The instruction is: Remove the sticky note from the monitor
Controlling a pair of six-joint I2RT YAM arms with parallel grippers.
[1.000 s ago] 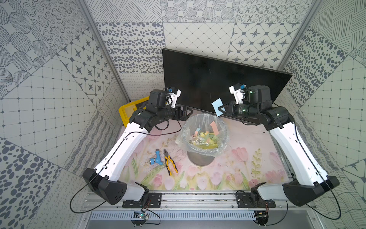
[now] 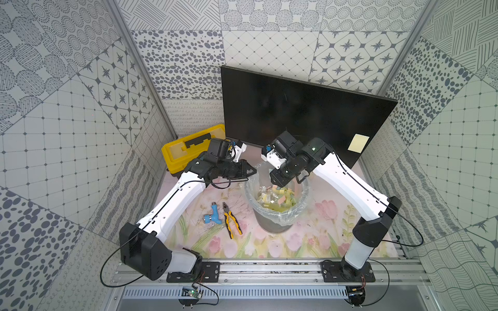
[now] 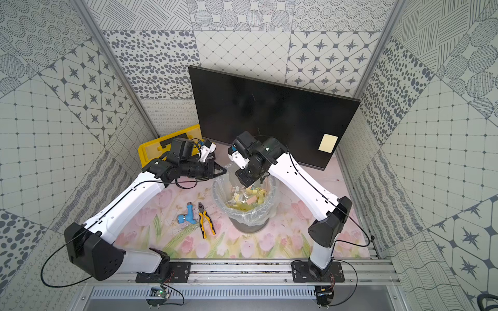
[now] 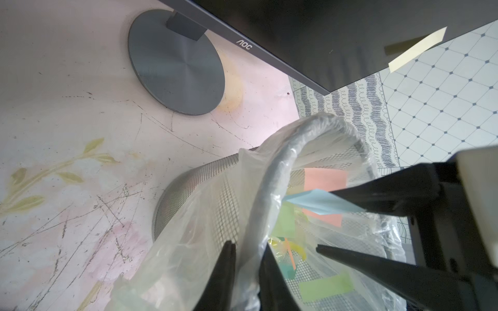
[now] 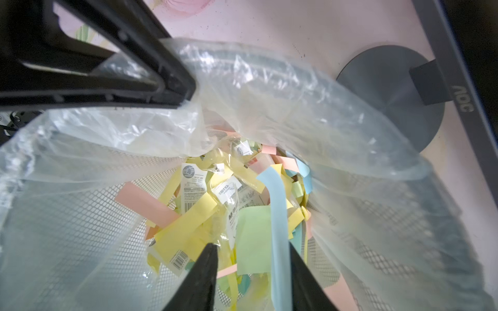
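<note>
A yellow sticky note is on the black monitor, at the lower right of the screen. The mesh bin with a clear bag stands in front, holding many coloured notes. My left gripper is shut on the bag's rim at the bin's left side. My right gripper points down into the bin, part open, with a blue sticky note by one finger, seen also next to its fingers in the left wrist view.
A yellow toolbox lies at the back left. Pliers and a blue fitting lie left of the bin. The table right of the bin is clear.
My right gripper has moved left and down into the bin with the blue note, its fingers now turned downward. My left gripper has moved down onto the bag's rim.
</note>
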